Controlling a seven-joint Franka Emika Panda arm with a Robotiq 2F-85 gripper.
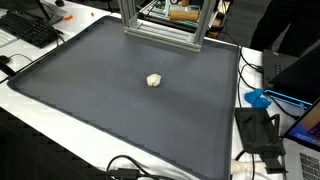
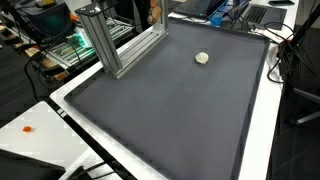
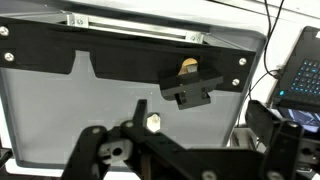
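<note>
A small whitish round object [image 1: 153, 79] lies by itself on the grey mat [image 1: 110, 100]. It also shows as a pale disc [image 2: 201, 58] in exterior view 2, towards the far end of the mat. In the wrist view the white object [image 3: 153, 122] shows below a black panel, near the left finger. My gripper is open, its dark fingers wide apart at the lower edge and nothing held between them. Neither exterior view shows the gripper clearly.
A metal frame [image 2: 117, 42] stands at one edge of the mat. On its black panel [image 3: 130, 55] sit a black bracket [image 3: 191, 88] and an orange-brown piece [image 3: 188, 67]. Laptops, keyboards and cables crowd the surrounding table. Most of the mat is clear.
</note>
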